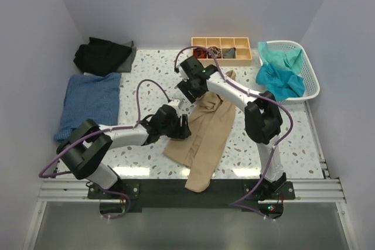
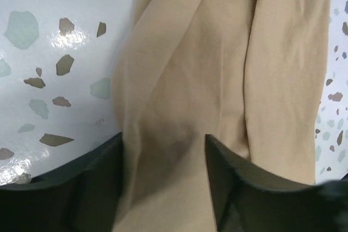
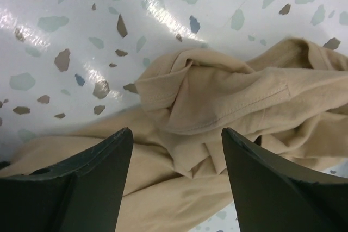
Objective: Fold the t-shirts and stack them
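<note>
A tan t-shirt (image 1: 210, 136) lies lengthwise on the speckled table, bunched at its far end and hanging over the front edge. My left gripper (image 1: 184, 127) is at its left side; in the left wrist view the part-open fingers (image 2: 100, 175) stand either side of a strip of tan cloth (image 2: 163, 161). Whether they touch it I cannot tell. Over the far left of the bunched part is my right gripper (image 1: 190, 91). In the right wrist view its fingers (image 3: 111, 161) are wide apart, with rumpled tan folds (image 3: 212, 96) beyond them.
A folded blue cloth (image 1: 91, 102) lies at the left, with black cloth (image 1: 101, 55) behind it. At the back stand a wooden divided box (image 1: 220, 42) and, to its right, a white basket (image 1: 313, 80) holding teal cloth (image 1: 281, 80). Table on the right is bare.
</note>
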